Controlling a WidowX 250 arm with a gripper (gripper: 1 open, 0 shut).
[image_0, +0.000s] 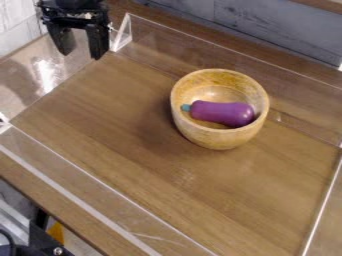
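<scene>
A wooden bowl sits right of centre on the wooden surface, with a purple toy eggplant lying inside it, its green stem toward the left. The black gripper is raised at the top left, well away from the bowl, its two fingers apart with nothing seen between them.
Clear plastic walls edge the wooden surface. A grey wall stands behind at the top left. The middle and front of the surface are clear. Something yellow is partly visible off the lower left edge.
</scene>
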